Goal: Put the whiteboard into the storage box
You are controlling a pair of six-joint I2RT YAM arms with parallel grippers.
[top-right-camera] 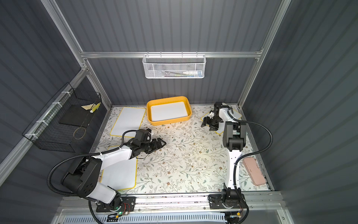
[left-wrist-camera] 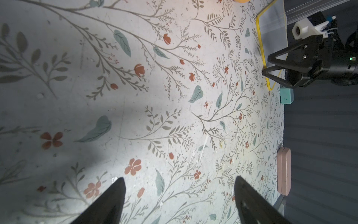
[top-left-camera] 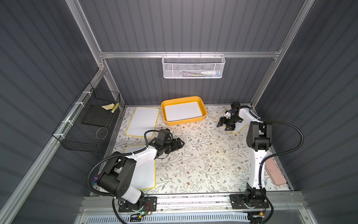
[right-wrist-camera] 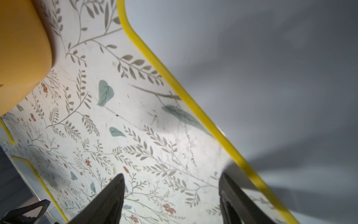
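Note:
A yellow-rimmed whiteboard (right-wrist-camera: 298,74) lies flat at the back right, partly hidden by my right arm in the top views. My right gripper (top-left-camera: 223,126) is low by its left edge, open and empty; in the right wrist view one fingertip (right-wrist-camera: 233,194) is close to the yellow rim. The orange storage box (top-left-camera: 182,122) stands at the back middle, its floor white. Two more whiteboards lie on the left, one at the back (top-left-camera: 143,121) and one in front (top-left-camera: 143,175) partly under my left arm. My left gripper (top-left-camera: 178,144) hovers over the left-centre table, open and empty.
The middle and front of the patterned table (top-left-camera: 201,164) are otherwise clear. A pink case (top-left-camera: 274,171) lies at the right edge. A white mesh basket (top-left-camera: 194,67) hangs on the back wall, and a black wire basket (top-left-camera: 93,123) on the left.

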